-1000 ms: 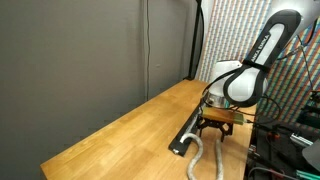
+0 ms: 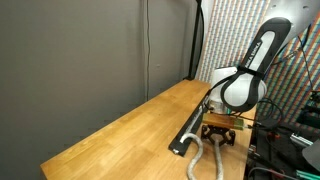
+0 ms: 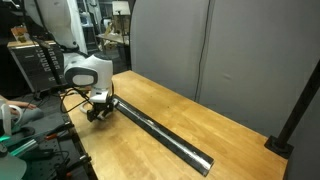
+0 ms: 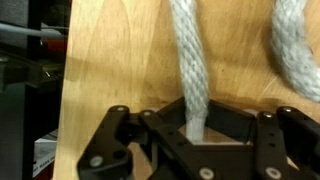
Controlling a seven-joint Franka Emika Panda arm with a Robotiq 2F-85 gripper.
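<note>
A pale braided rope [image 4: 190, 50] runs down the middle of the wrist view and passes between the fingers of my gripper. The fingers stand part open around it, close to the wooden table. A second stretch of pale rope [image 4: 290, 48] curves at the upper right there. In exterior view 1 two strands show: a curved one [image 2: 194, 163] left of the gripper [image 2: 218, 135], and a straighter one [image 2: 219, 163] leading up beneath it. Whether the strands join is hidden. In exterior view 2 the arm hides most of the rope near the gripper [image 3: 101, 116].
A long black channel [image 3: 165, 135] lies along the table beside the arm. Beyond it the wooden tabletop [image 3: 235, 125] is clear. The table's near edge runs close by the gripper, and a dark frame [image 4: 40, 110] with cables stands past it.
The arm has come lower over the straighter strand, and the gripper is now nearer the table. Both rope strands lie where they were.
</note>
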